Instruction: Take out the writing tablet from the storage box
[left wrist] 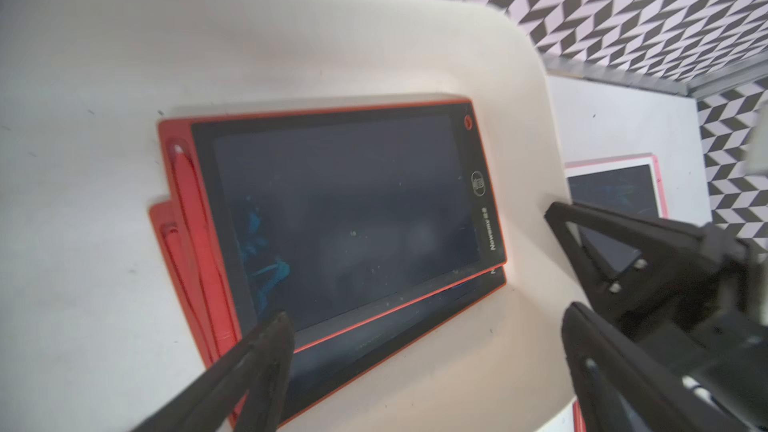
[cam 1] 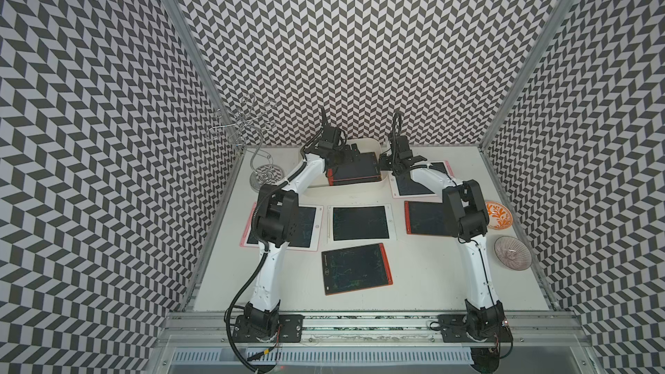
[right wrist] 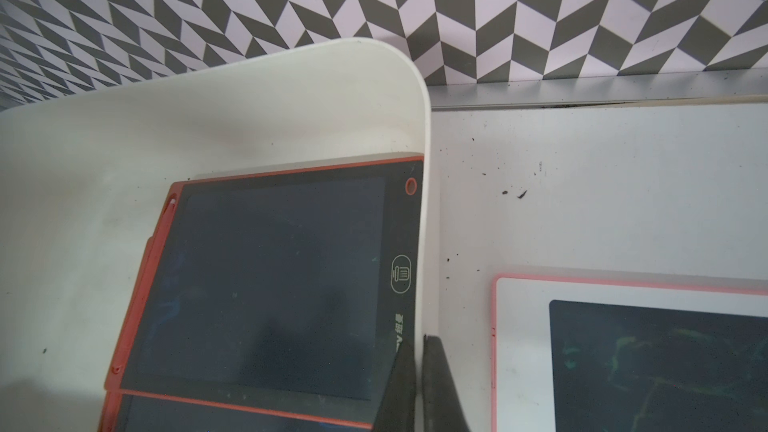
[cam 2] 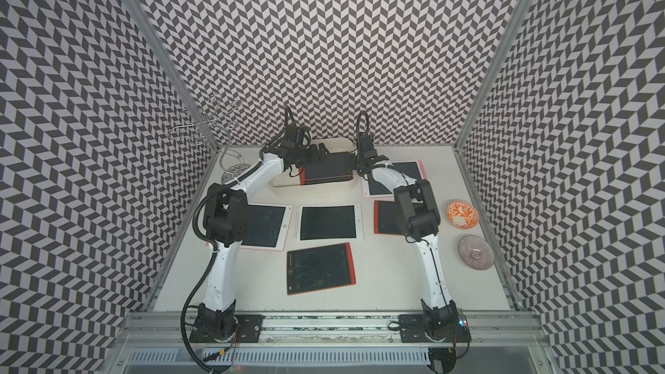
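Note:
Two red-edged writing tablets lie stacked in the white storage box (right wrist: 352, 96) at the back of the table. The upper tablet (left wrist: 344, 208) partly covers the lower tablet (left wrist: 384, 328), which pokes out at the front and left. Above them my left gripper is spread wide open, nothing between its fingers. At the box's right wall, my right gripper is shut with the thin white rim between its fingertips. The right end of the upper tablet is close to that wall.
Right of the box lies a pink-edged tablet (right wrist: 640, 352). Several more tablets, among them a white tablet (cam 1: 360, 223) and a red-edged tablet (cam 1: 356, 268), cover the middle table. Two bowls (cam 1: 512, 252) stand at right; a wire stand (cam 1: 266, 174) is at back left.

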